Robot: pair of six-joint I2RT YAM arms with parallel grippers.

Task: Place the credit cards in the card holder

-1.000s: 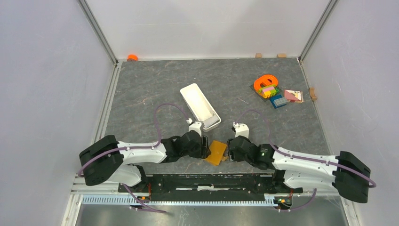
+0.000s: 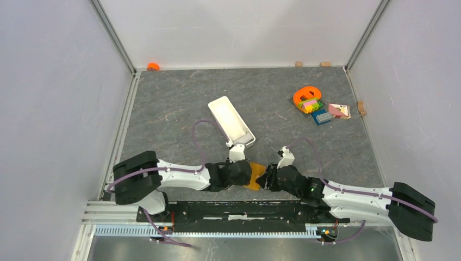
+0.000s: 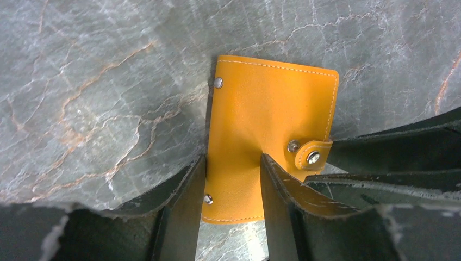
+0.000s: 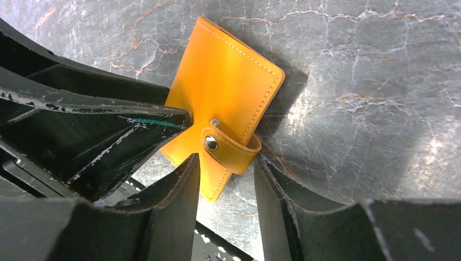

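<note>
An orange leather card holder (image 2: 254, 179) with a snap strap lies at the table's front centre. In the left wrist view my left gripper hovers over its left part (image 3: 266, 103), fingers part open around or over it; contact is unclear. In the right wrist view my right gripper is at the snap strap (image 4: 228, 157), its fingers part open on either side of the strap's end. Each gripper's dark body shows beside the holder in the other's wrist view. No credit cards can be identified with certainty.
A white tray (image 2: 223, 114) lies behind the holder, with something grey at its near end. An orange ring toy (image 2: 307, 91), bricks and small flat items (image 2: 338, 111) sit at the back right. The left of the table is clear.
Both arms have shifted over the past second: the left gripper moved right over the holder, and the right gripper moved slightly right and came to its strap side.
</note>
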